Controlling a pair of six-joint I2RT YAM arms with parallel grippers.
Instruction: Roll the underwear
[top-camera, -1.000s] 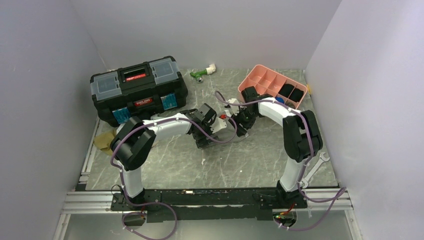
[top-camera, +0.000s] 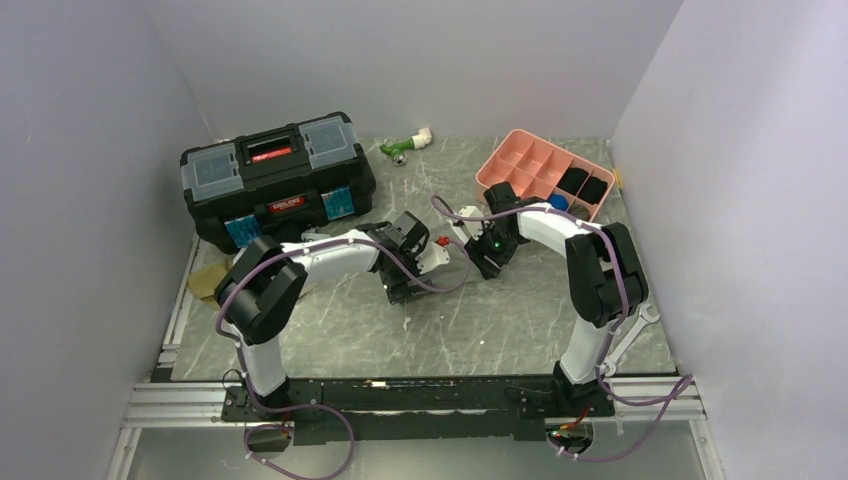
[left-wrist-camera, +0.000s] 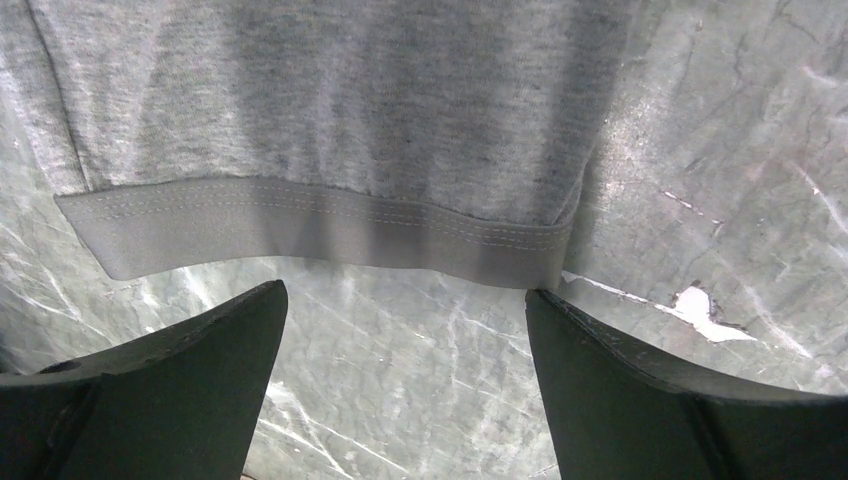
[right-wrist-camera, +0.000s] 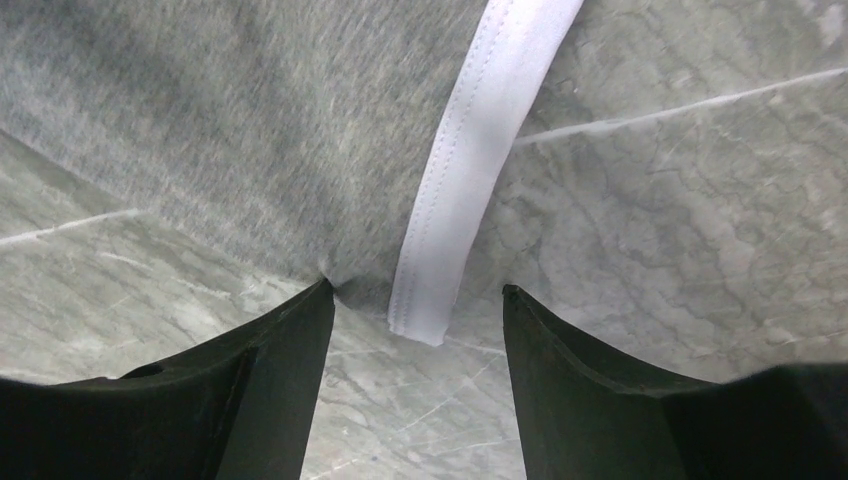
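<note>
Grey underwear (top-camera: 455, 272) lies on the marbled table between my two arms, mostly hidden by them in the top view. The left wrist view shows its heathered cloth (left-wrist-camera: 350, 110) with a darker grey stitched band (left-wrist-camera: 330, 222). My left gripper is open at that band, with nothing pinched between its fingers. In the right wrist view a pale band (right-wrist-camera: 455, 180) edges the grey cloth (right-wrist-camera: 250, 140). My right gripper stands part open around the band's end, its left fingertip against the cloth corner and its right one over bare table.
A black toolbox (top-camera: 275, 180) fills the back left. At the back right is a pink divided tray (top-camera: 540, 160) with dark rolled items. A green-and-white object (top-camera: 408, 142) lies at the back, a wrench (top-camera: 632, 335) at right. The table's front is clear.
My right gripper has shifted slightly toward the front and right over the underwear's right end. The left gripper has moved a little toward the front and left.
</note>
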